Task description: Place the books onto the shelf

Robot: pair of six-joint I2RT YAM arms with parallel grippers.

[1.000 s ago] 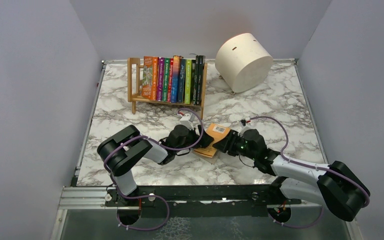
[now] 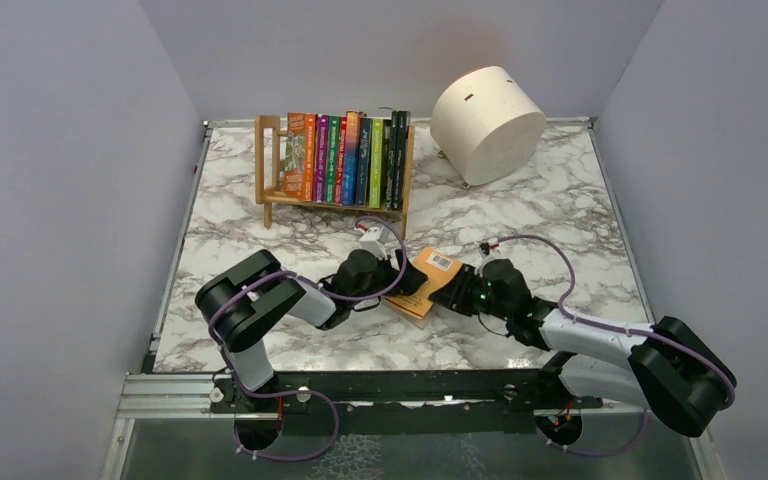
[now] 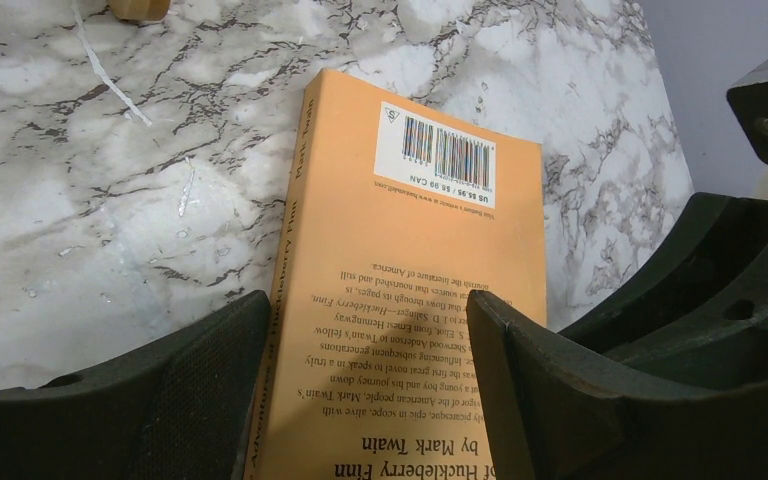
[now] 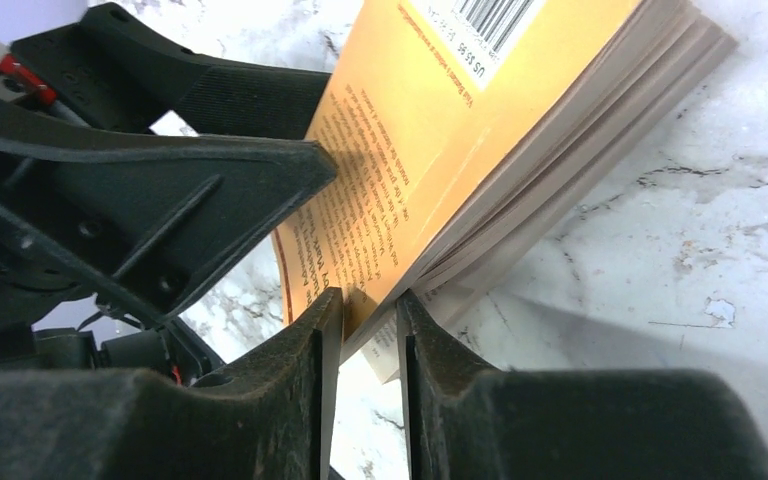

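An orange paperback, Huckleberry Finn, lies barcode-up on the marble table between my arms; beneath it in the right wrist view are more pale page edges. My left gripper is open over the book, fingers at either side of its upper surface as seen from its wrist camera. My right gripper is at the book's right edge, its fingertips part open and close to the cover and page edges; whether they grip anything is unclear.
A wooden rack full of upright books stands at the back left. A white cylinder lies at the back right. Bare marble surrounds the book on the left, right and front.
My right gripper and arm have shifted slightly over the last second around the book's right edge. The left arm looks unchanged.
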